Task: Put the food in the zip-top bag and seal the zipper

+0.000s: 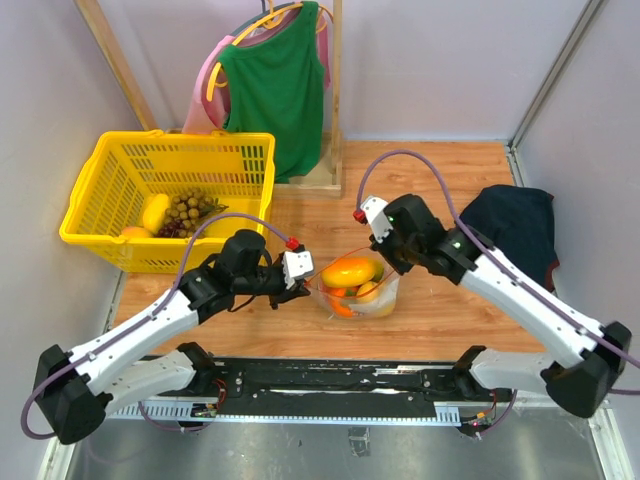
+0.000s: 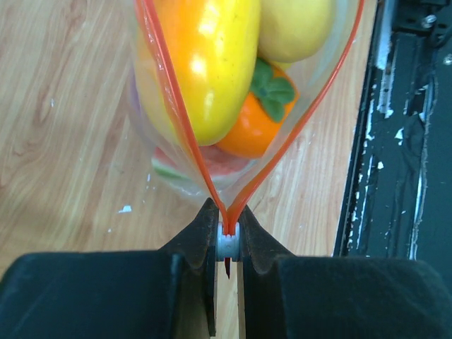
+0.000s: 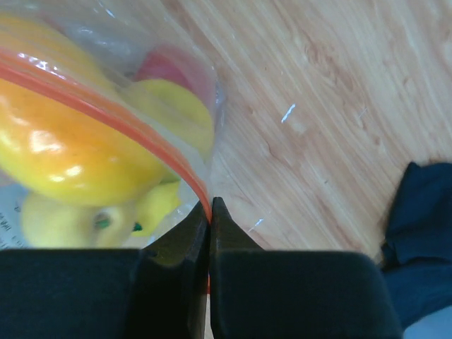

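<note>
A clear zip top bag [image 1: 384, 304] with an orange-red zipper rim hangs between my two grippers, its mouth spread wide and facing up. Toy food fills it: a large yellow-orange fruit [image 2: 205, 63], an orange piece with a green leaf [image 2: 258, 123] and a pale round one [image 2: 293, 25]. At the left end of the rim, my left gripper is shut on the zipper with a whitish slider between its fingers. My right gripper is shut on the thin rim at the opposite corner.
The yellow basket [image 1: 255, 150] at the back left holds grapes [image 1: 190, 210] and a mango [image 1: 156, 212]. Dark cloth [image 1: 510, 225] lies at the right. Clothes on a rack [image 1: 275, 95] stand behind. Bare wood lies around the bag.
</note>
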